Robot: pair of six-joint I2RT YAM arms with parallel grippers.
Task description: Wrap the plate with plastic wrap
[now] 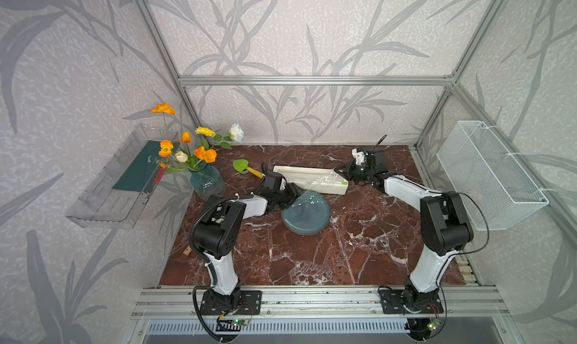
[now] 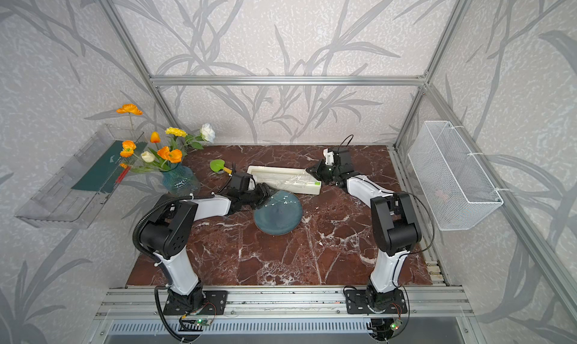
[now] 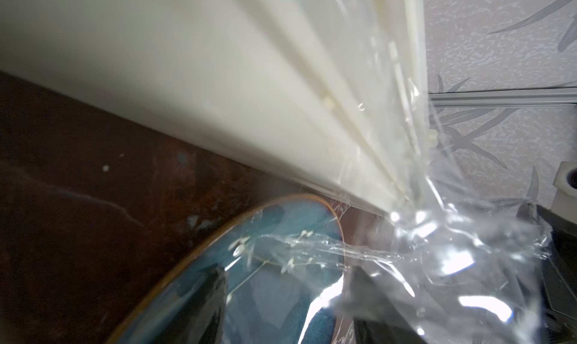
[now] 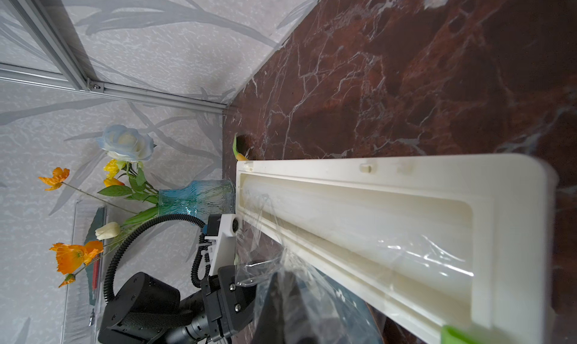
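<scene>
A blue-grey plate (image 1: 306, 214) lies on the table in front of the cream wrap dispenser (image 1: 330, 186). Clear plastic wrap (image 3: 456, 259) stretches from the dispenser across to my right gripper (image 1: 340, 173), whose fingers (image 4: 281, 302) are closed together with film gathered around them at the dispenser's right end. Over the plate's upper left rim, my left gripper (image 1: 295, 190) stands with its fingers (image 3: 207, 305) apart. Film passes in front of and near these fingers; none is clearly pinched there. The left wrist view shows the plate below the film, partly hidden by the fingers.
A glass vase (image 1: 207, 181) with flowers stands at the left, near a clear wall basket (image 1: 102, 208). A green-and-yellow tool (image 1: 241, 165) lies behind the left arm. A white mesh basket (image 1: 489, 175) hangs on the right. The table's front is clear.
</scene>
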